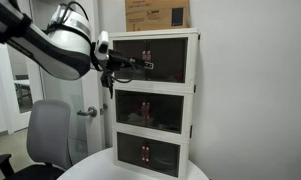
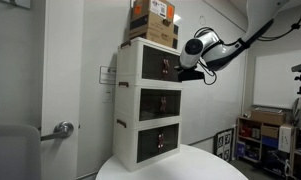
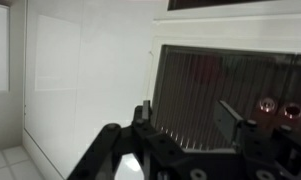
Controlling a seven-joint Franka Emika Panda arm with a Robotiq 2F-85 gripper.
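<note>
A white cabinet (image 1: 191, 100) of three stacked sections stands on a round white table (image 1: 102, 170). Each section has dark double doors with reddish-brown handles; the middle handles (image 1: 145, 110) and bottom handles (image 1: 145, 153) show clearly, and all the doors look closed. My gripper (image 1: 147, 66) is in front of the top doors, close to their handles; whether it touches them cannot be made out. In the wrist view its fingers stand apart with nothing visible between them. Dark ribbed doors (image 3: 205, 90) with two round handle ends (image 3: 267, 104) lie beyond the fingers.
Cardboard boxes (image 2: 153, 27) sit on top of the cabinet. An office chair (image 1: 50, 130) and a door with a lever handle (image 1: 87, 112) are to the left in exterior view 1. The tabletop (image 2: 195, 165) in front is bare.
</note>
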